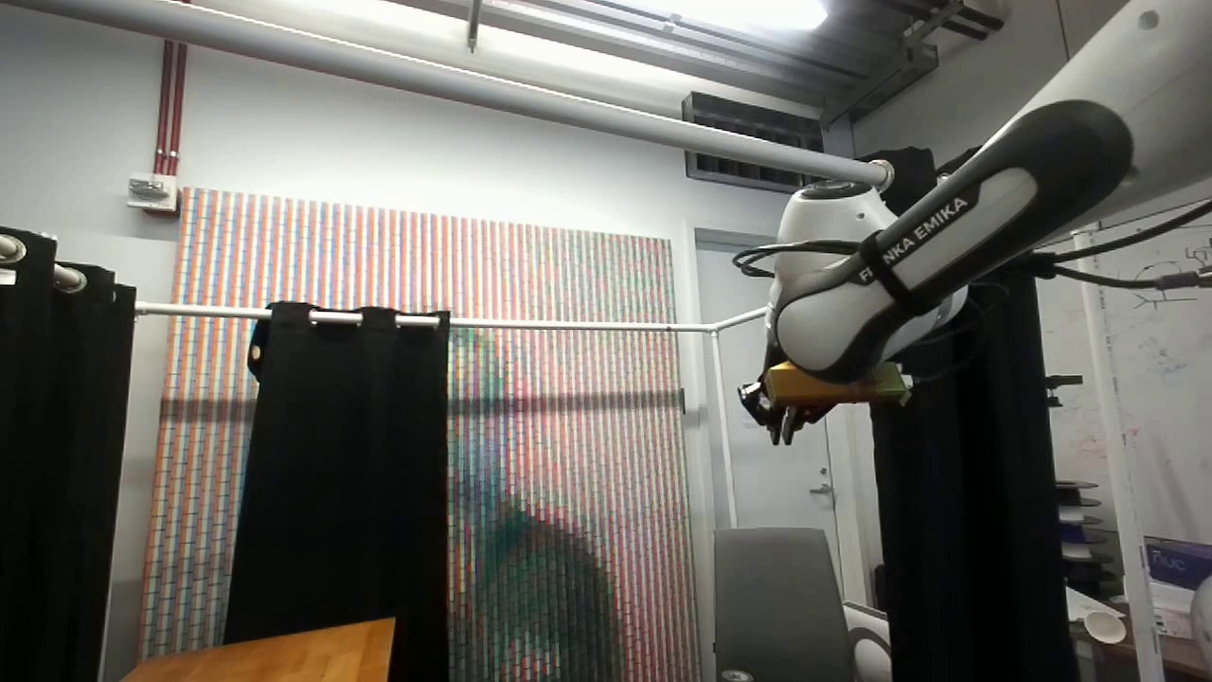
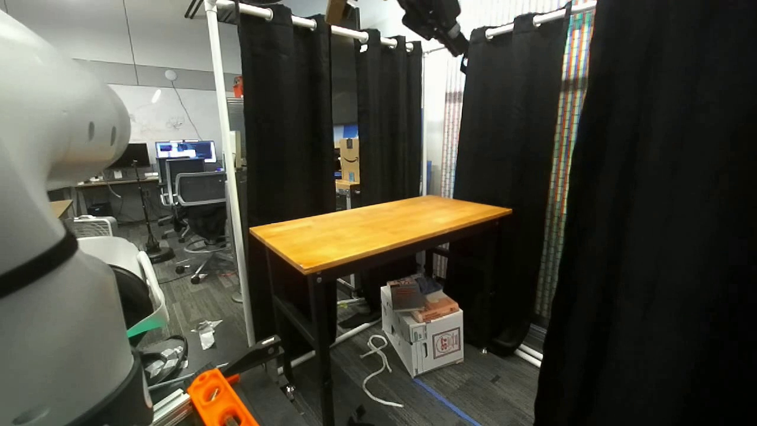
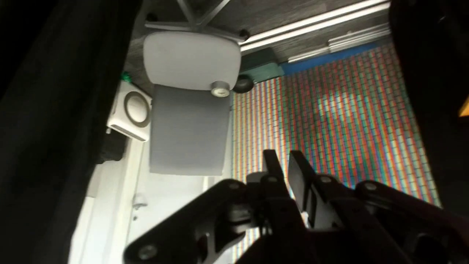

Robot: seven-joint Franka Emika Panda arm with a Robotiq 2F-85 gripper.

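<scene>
My gripper (image 1: 783, 439) hangs high in the air in exterior view 1, below the arm's white and black wrist (image 1: 829, 284), with its two dark fingers pointing down close together. In the wrist view a narrow gap separates the fingertips of the gripper; the patterned wall shows through the gap, and no object can be made out there. Whether the fingers count as open or shut is not clear. Part of the black gripper hardware (image 2: 433, 21) reaches in at the top of exterior view 2, well above the bare wooden table (image 2: 383, 228).
Black curtains (image 2: 287, 156) hang around the table. A grey chair (image 1: 773, 591) stands near the door in exterior view 1. Under the table sits a white box (image 2: 433, 348) with smaller boxes on top. The tabletop looks clear.
</scene>
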